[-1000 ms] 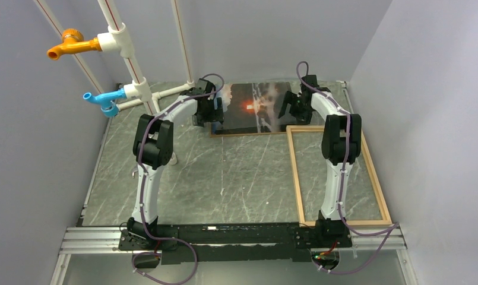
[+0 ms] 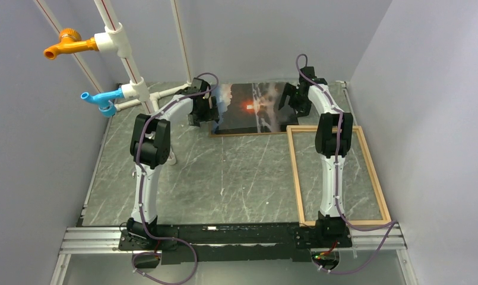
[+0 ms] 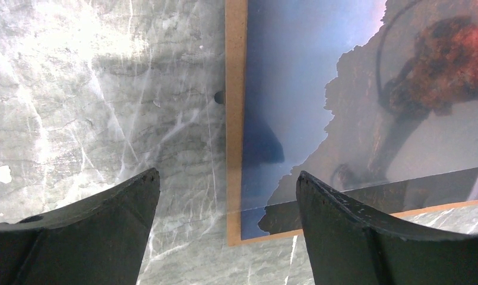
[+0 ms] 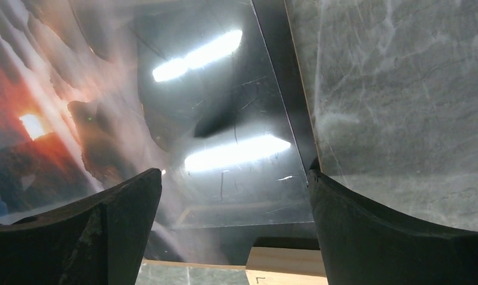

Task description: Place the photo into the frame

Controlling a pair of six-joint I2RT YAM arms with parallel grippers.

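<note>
The photo (image 2: 242, 110), a dark glossy picture with a red glow, lies flat at the back middle of the table, on a thin wood-edged board. Empty inside, the wooden frame (image 2: 294, 172) lies at the right; its back left corner meets the photo's front right corner. My left gripper is open above the photo's left edge, one finger (image 3: 343, 231) over the picture side and the other over bare table. Over the right edge of the photo (image 4: 224, 107), my right gripper stands open, with nothing held between its fingers.
White pipes with an orange tap (image 2: 70, 44) and a blue tap (image 2: 103, 100) rise at the left, close to the left arm. Grey walls bound the back and sides. Bare table (image 2: 242, 178) lies open in the middle.
My left gripper has shifted slightly left. The right gripper moved slightly toward the back. The photo and frame have not moved.
</note>
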